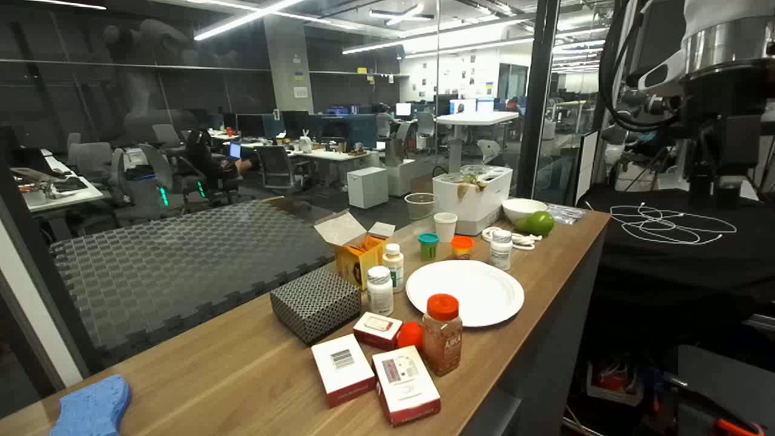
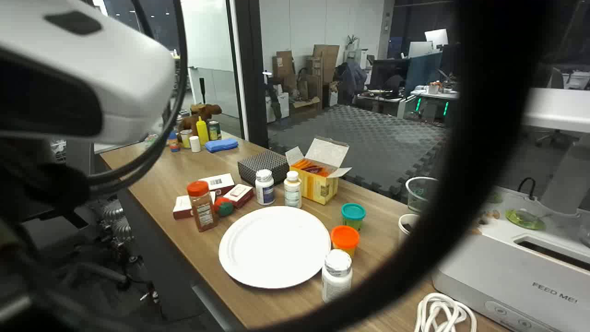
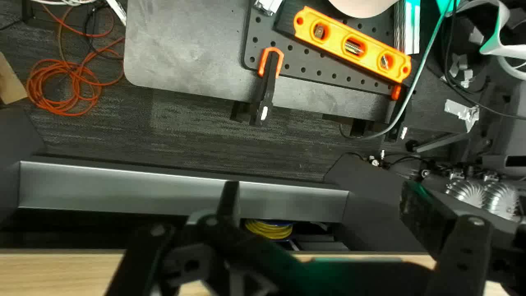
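Observation:
In the wrist view my gripper is open, its dark fingers wide apart with nothing between them. It hangs beyond the counter's front edge, over the floor. On the counter lies a white plate point(image 1: 465, 292), empty. Beside it stand a red-capped spice jar point(image 1: 442, 335), a red ball-like item point(image 1: 410, 335) and three red-and-white boxes point(image 1: 407, 384). White pill bottles point(image 2: 265, 187) stand near an open yellow box point(image 2: 318, 178) with orange packets inside. Two small tubs, one teal-lidded point(image 2: 352, 216) and one orange-lidded point(image 2: 345, 239), sit right of the plate.
A black patterned box point(image 1: 316, 304) and a blue sponge-like item point(image 1: 91, 404) lie along the counter. At its far end are a white appliance point(image 1: 472, 200), a bowl point(image 1: 524, 209) and green fruit point(image 1: 539, 223). Bare wood shows at the counter's left.

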